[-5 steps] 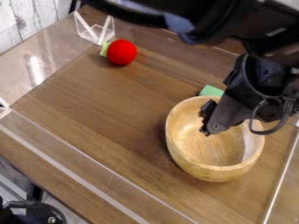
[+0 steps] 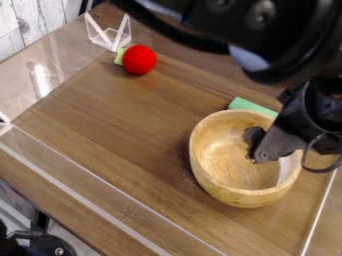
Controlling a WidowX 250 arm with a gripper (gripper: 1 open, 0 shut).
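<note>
A wooden bowl sits at the right of the table. The black gripper reaches down from the upper right into the bowl's back right part, its fingertips inside over the rim; whether they are open or shut, and whether anything is between them, I cannot tell. Behind the bowl a green object is partly hidden.
A red ball with a green item beside it lies at the back left, near a clear plastic stand. The left and middle of the wooden table are clear. Cables and dark hardware are at the lower left corner.
The gripper has moved slightly right and lower into the bowl, uncovering a little more of the green object. The bowl looks unmoved.
</note>
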